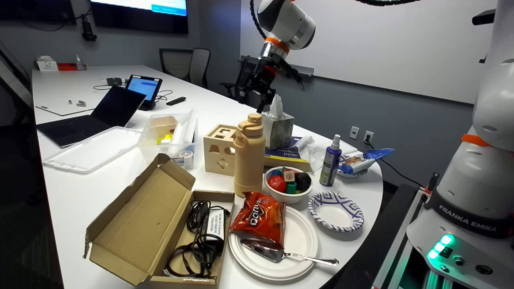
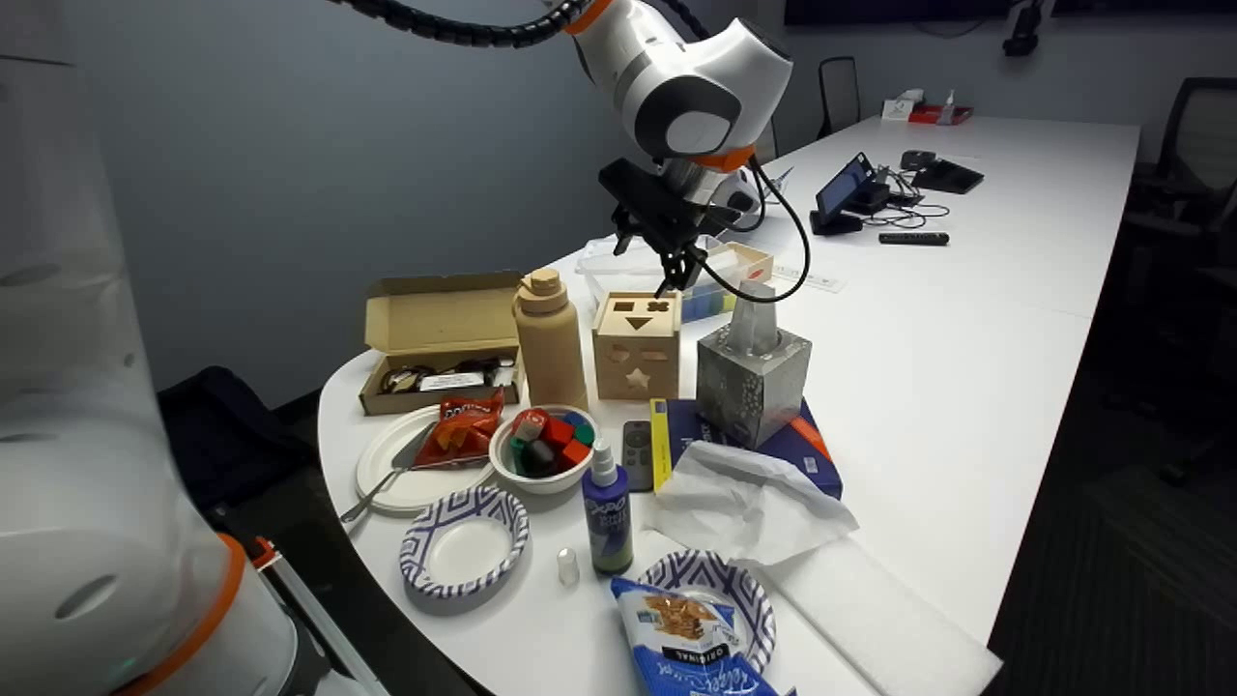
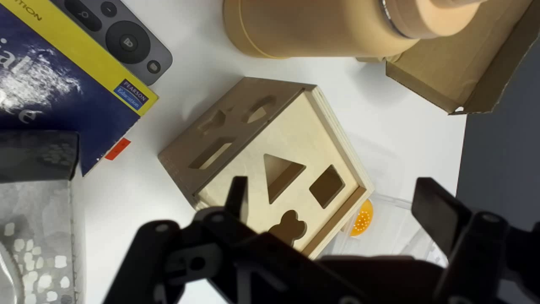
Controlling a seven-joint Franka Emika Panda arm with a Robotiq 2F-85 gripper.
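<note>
My gripper stands open above the table, its two fingers wide apart with nothing held between them. Below it in the wrist view is a wooden shape-sorter box (image 3: pixel 276 147), its top cut with a triangle, a square-like hole and a clover-like hole. In the second exterior view, the gripper (image 2: pixel 644 269) hangs just over and behind that box (image 2: pixel 637 348). Colored blocks (image 2: pixel 547 447) fill a white bowl in front of the box. From the first exterior view, the tan bottle (image 1: pixel 250 159) partly covers the box (image 1: pixel 219 150).
Close around the box stand the bottle (image 2: pixel 551 342), a tissue box (image 2: pixel 754 383) on a blue book (image 3: pixel 55 86), and a clear plastic bin (image 1: pixel 168 132). An open cardboard box (image 1: pixel 144 226) holds cables. Bare table lies right of the tissue box in the second exterior view.
</note>
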